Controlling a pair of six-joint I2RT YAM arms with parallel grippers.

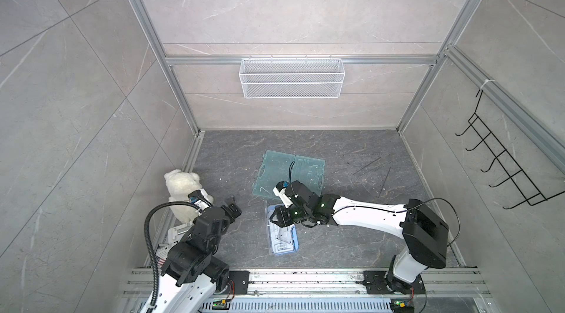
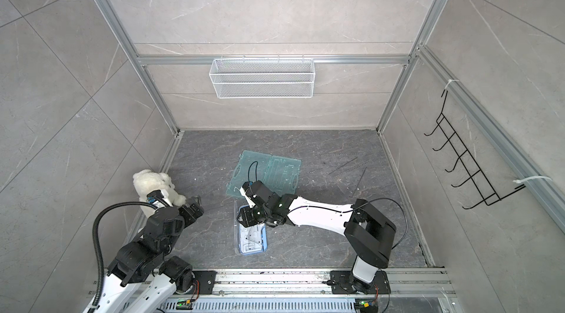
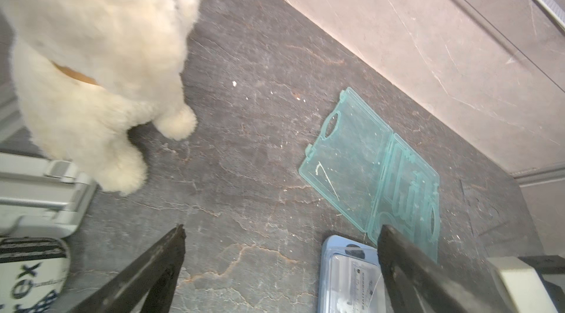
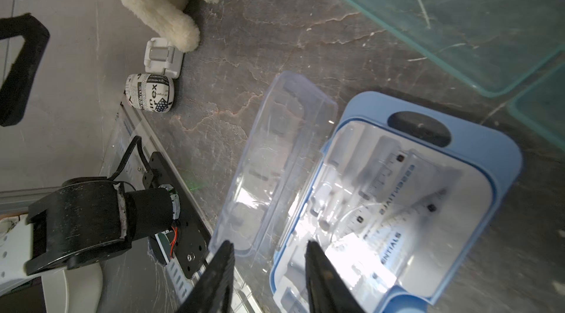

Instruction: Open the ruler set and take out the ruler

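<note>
The blue ruler set case [image 4: 453, 271] lies on the floor, its clear lid [image 4: 264, 160] standing part-way up along one side. Inside its white tray sit clear rulers [image 4: 406, 189] with black holes and blue print. Over the case in both top views is my right gripper [image 1: 280, 217]; its two fingers show apart and empty in the right wrist view, above the case's near-left part. My left gripper is open with nothing between its fingers, raised at the left, away from the case. The case's near end runs out of the right wrist view.
A teal plastic case [image 1: 288, 172] lies spread open behind the ruler set. At the left stand a white plush bear [image 3: 106, 71], a white box [image 3: 35, 195] and a printed rounded object [image 3: 32, 271]. Clear set squares lie on the floor [image 1: 365, 165] to the right.
</note>
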